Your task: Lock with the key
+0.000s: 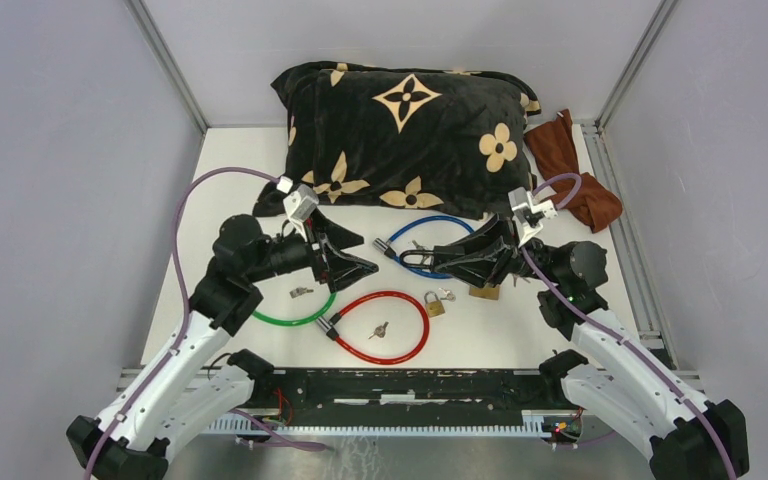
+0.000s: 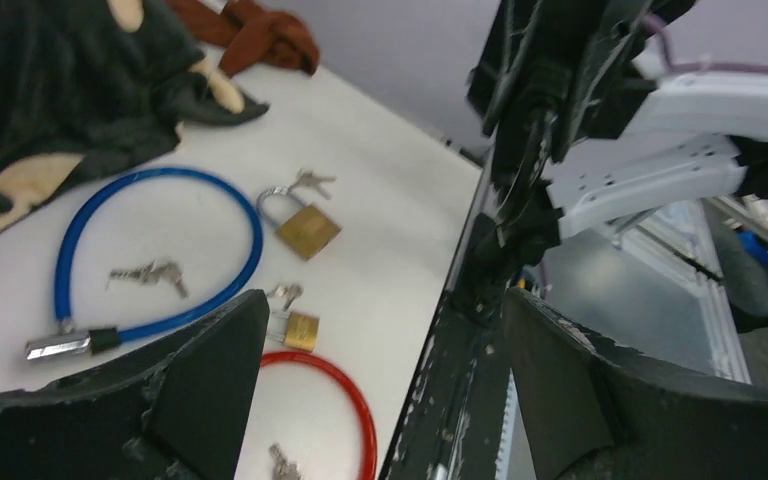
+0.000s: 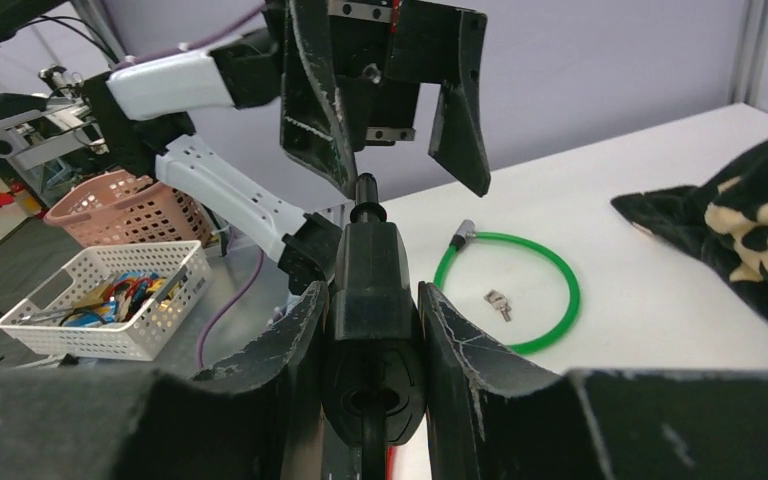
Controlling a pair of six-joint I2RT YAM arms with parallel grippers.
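A black padlock is clamped in my right gripper, its shackle pointing toward the left arm in the top view. In the right wrist view its lower end, with a dark keyhole-like opening, faces the camera. Opposite it, my left gripper stands open and empty, its fingertips a short way from the shackle. In the left wrist view the left fingers are spread wide. Keys lie on the table: inside the green loop, inside the red loop and inside the blue loop.
Blue, red and green cable locks lie on the white table. A small brass padlock and a larger one sit at right, each with keys nearby. A dark pillow and brown cloth fill the back.
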